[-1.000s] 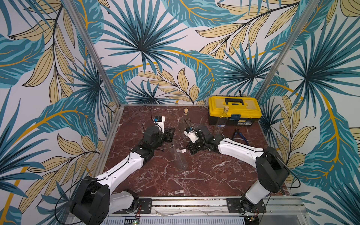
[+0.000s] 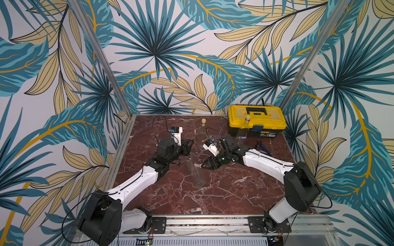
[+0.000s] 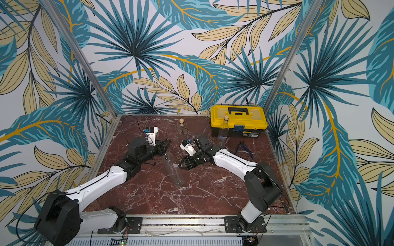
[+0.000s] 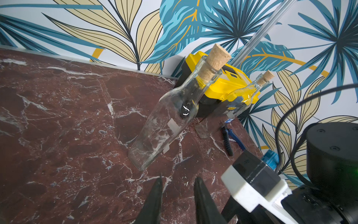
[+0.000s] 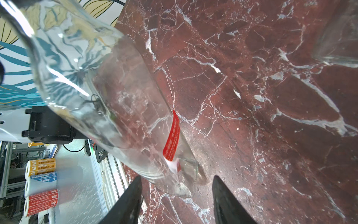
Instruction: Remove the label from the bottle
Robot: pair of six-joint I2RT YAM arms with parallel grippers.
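Observation:
A clear bottle (image 2: 197, 175) hangs tilted over the middle of the table, its base toward the front. My left gripper (image 2: 189, 148) is shut on its neck end; in the left wrist view that gripper shows spaced fingers, but the held bottle is out of sight. A label, white in the top left view, sticks out from the bottle's right side. The right wrist view shows the label (image 5: 172, 137) as a red and white strip near the base. My right gripper has its fingers apart, close to the bottle's base and label. Contact with the label cannot be told.
A corked clear bottle (image 4: 164, 115) stands behind the grippers. Another corked bottle (image 2: 243, 130) stands before the yellow toolbox (image 2: 256, 116) at the back right, with blue-handled pliers (image 3: 244, 149) nearby. The front of the table is bare.
My right gripper has come closer to the label, which it now partly covers in the top left view. The left gripper and its bottle have hardly moved.

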